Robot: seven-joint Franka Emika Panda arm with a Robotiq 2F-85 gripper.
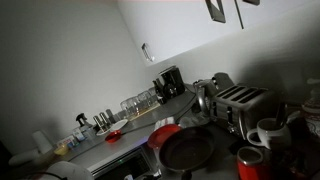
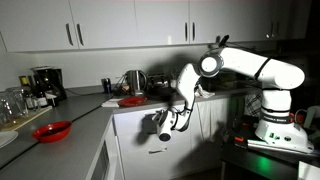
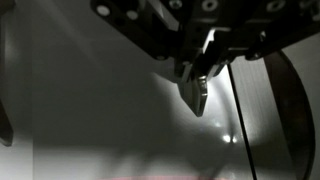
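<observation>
In the wrist view my gripper points at a smooth pale surface and is shut, its fingertips close together. What lies between them cannot be made out. A thin dark gap (image 3: 241, 122) runs just beside the fingers, with a dark curved rim (image 3: 292, 110) beyond it at the right. Exterior view 2 has the white arm (image 2: 205, 68) bent down in front of the white cabinet fronts (image 2: 133, 145), with the gripper (image 2: 164, 134) low against them. In exterior view 1 only part of the arm (image 1: 62, 170) shows at the bottom left.
On the counter are a black pan (image 1: 187, 148), a red dish (image 1: 163, 134), a toaster (image 1: 242, 104), a white mug (image 1: 271, 133) and a red canister (image 1: 251, 164). Another red bowl (image 2: 51, 131) sits on the left counter. Below the counter, the floor before the cabinets looks clear.
</observation>
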